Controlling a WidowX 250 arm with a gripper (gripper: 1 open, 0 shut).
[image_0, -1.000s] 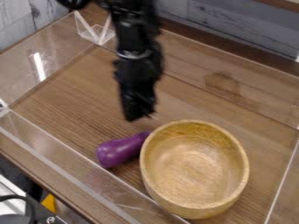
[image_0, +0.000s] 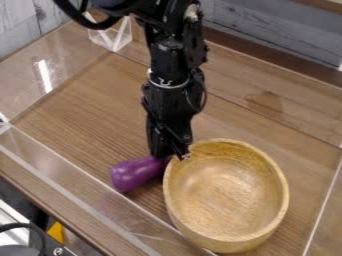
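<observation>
The black arm comes down from the top centre to my gripper (image_0: 167, 150), which is low at the upper left rim of a tan bowl (image_0: 225, 200), over the far end of a purple eggplant-like object (image_0: 136, 174). The fingertips are dark and overlap, so whether they are open or shut, or touch the purple object, I cannot tell. The purple object lies on the wooden surface just left of the bowl.
The wooden table (image_0: 80, 110) is clear to the left and at the back right. Transparent edging runs along the left and lower left, and a pale wall stands behind.
Since a second ago my gripper has come down and forward to the purple object's far end by the bowl's rim. Over the last second my gripper has come lower and closer to the bowl.
</observation>
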